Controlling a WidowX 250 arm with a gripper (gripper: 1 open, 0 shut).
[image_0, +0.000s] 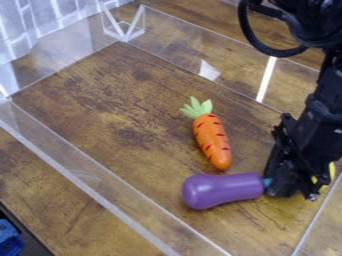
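Note:
My black gripper (286, 170) is at the right, low over the board, just at the tip of the purple eggplant (221, 189); whether its fingers are open is hidden by its body. The eggplant lies at the front centre. An orange carrot (211, 140) lies behind it, leaves pointing away. A yellow object (325, 187) is mostly hidden behind the gripper.
Clear plastic walls (80, 170) enclose the wooden board (100, 100); its left is free. A blue object (8, 238) sits outside at the lower left.

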